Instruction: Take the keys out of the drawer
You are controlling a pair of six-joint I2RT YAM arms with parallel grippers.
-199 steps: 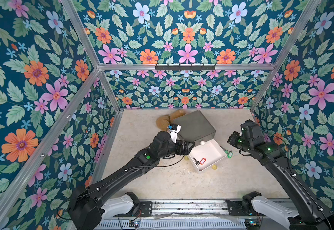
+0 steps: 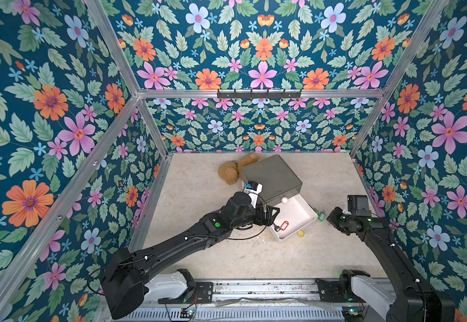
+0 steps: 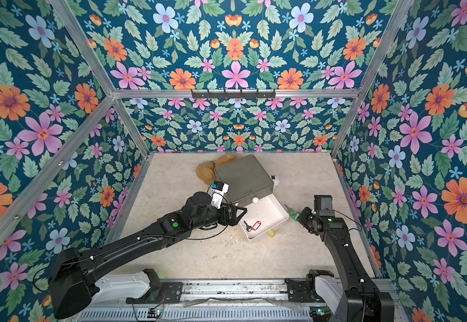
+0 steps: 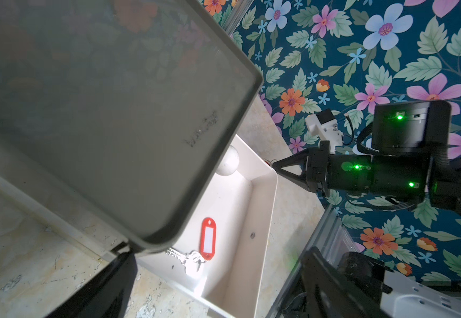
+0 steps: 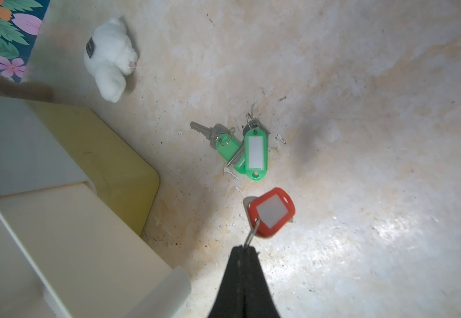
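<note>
In the top right view, the white drawer (image 3: 279,222) stands pulled out of the grey-topped cabinet (image 3: 244,179). Inside it lies a key with a red tag (image 3: 256,225), clearer as the silver key (image 4: 190,260) in the left wrist view. A second red tag (image 5: 271,212) hangs by its ring from my right gripper, which is shut on it above the table beside the drawer; its key is not visible. Two green-tagged keys (image 5: 255,151) lie on the table just beyond. My left gripper is open, fingers spread, at the drawer's left front corner.
A white ball (image 4: 228,161) sits in the drawer. A yellow ball (image 3: 271,233) lies in front of it. A white plush toy (image 5: 111,58) lies beside the cabinet, a brown one (image 3: 206,172) behind it. The table's front is bare.
My right gripper has come down towards the table near the green-tagged keys, carrying the red tag. The left gripper has shifted slightly right over the last second.
</note>
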